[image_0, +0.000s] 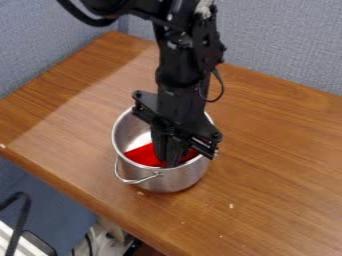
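Observation:
A silver metal pot (167, 180) with a wire handle stands near the front edge of the wooden table, red material (142, 154) lying inside it. My black gripper (171, 152) reaches down into the pot from above, over the red material. Its fingertips are mostly hidden in shadow and by the gripper's body, so what is between them does not show clearly.
The wooden table (274, 170) is bare to the right and at the back left. Grey padded walls stand behind. Cables hang off the front left edge, over a blue surface below.

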